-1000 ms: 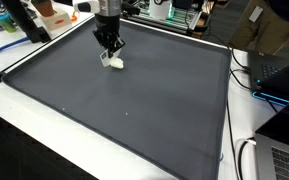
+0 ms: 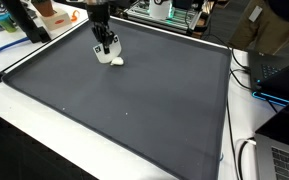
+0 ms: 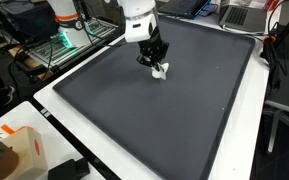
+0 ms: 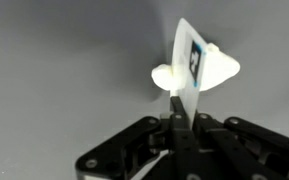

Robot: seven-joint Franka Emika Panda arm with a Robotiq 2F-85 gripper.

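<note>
My gripper is shut on a thin white item (image 4: 190, 60) that bears a dark and light-blue print and stands up from between the fingers. Behind it in the wrist view, a white piece (image 4: 219, 68) shows on both sides. In exterior view 1 the gripper (image 2: 107, 44) points down with the white item (image 2: 104, 54) below it. A smaller white patch (image 2: 117, 62) lies on the board just to its right. Exterior view 2 shows the white item (image 3: 160, 71) under the gripper (image 3: 155, 58); whether it touches the board is hard to tell.
The dark grey board (image 2: 134, 100) is otherwise bare, with wide free room towards the front and right. Beyond its edges stand an orange container (image 2: 52, 20), a keyboard-like device (image 2: 271, 72) and a laptop (image 2: 284, 160).
In exterior view 1 my gripper has shifted a little left and up with the white item. The small white patch on the board now shows apart from it.
</note>
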